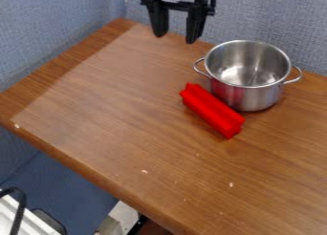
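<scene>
My gripper (177, 19) hangs at the top centre of the camera view, above the back of the table, its two black fingers wide apart with nothing seen between them. A steel pot (250, 82) with two side handles stands on the wooden table (102, 115) at the right, below and right of the gripper. A red cylindrical object (212, 111) lies on its side just in front of the pot, angled toward the lower right.
Grey padded walls (52, 33) border the table at the left and back. The left and front of the tabletop are clear. A white object (32, 220) sits off the table at the lower left.
</scene>
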